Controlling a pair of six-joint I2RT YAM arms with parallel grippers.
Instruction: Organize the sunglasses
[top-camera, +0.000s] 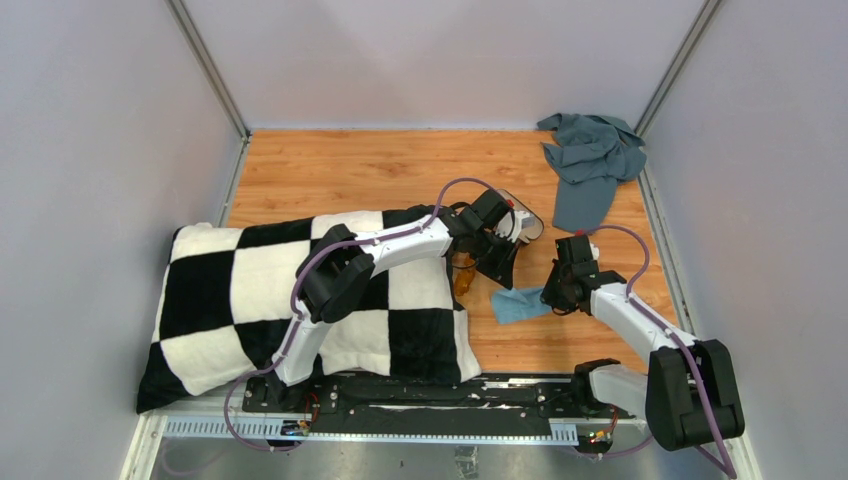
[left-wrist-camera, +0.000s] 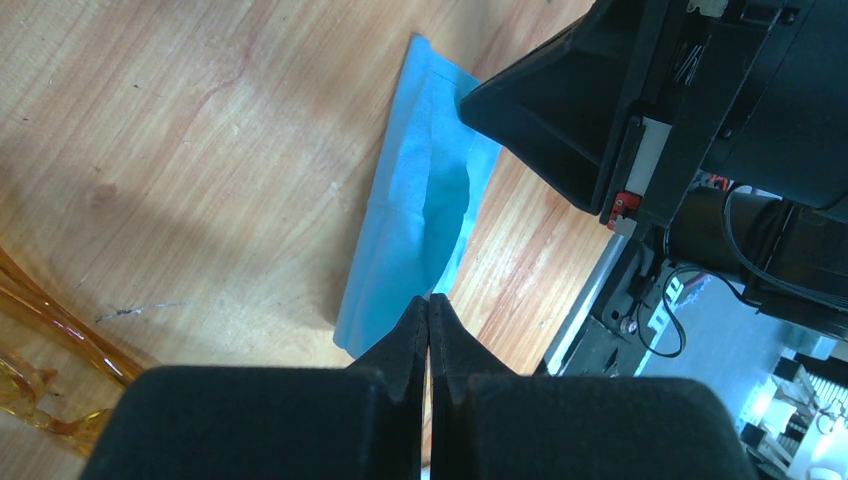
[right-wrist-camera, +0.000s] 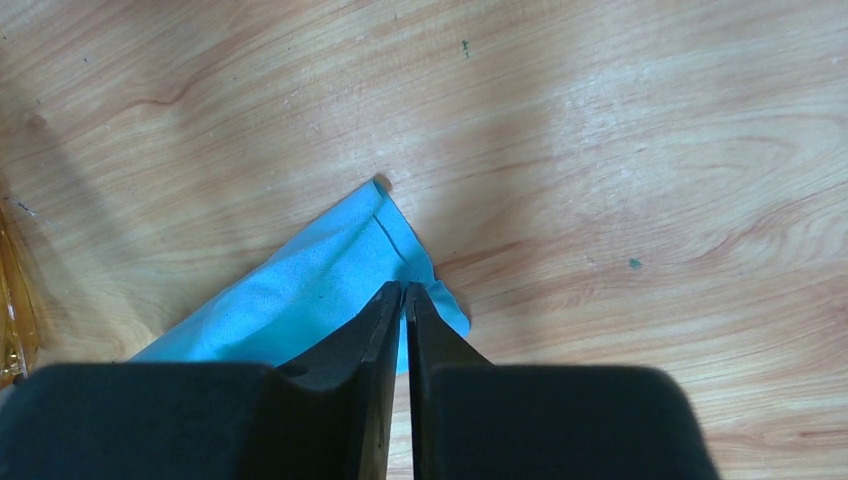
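A small blue cloth (top-camera: 516, 306) lies folded on the wood, its near fold slightly raised in the left wrist view (left-wrist-camera: 385, 260). My left gripper is shut, tips at one end of the cloth. Over the other end, my right gripper is shut as well. Whether either pair of tips pinches any fabric cannot be told. Amber see-through sunglasses (left-wrist-camera: 62, 320) lie left of the cloth, partly cut off there; from above they show as an amber patch (top-camera: 463, 281) under the left arm. An open-looking case (top-camera: 534, 231) sits behind the left gripper, partly hidden.
A black-and-white checkered blanket (top-camera: 270, 290) covers the table's left and middle. Crumpled grey-blue cloth (top-camera: 595, 160) lies at the back right. Bare wood (top-camera: 390, 165) stretches along the back, and a clear strip (top-camera: 520, 352) runs in front of the blue cloth.
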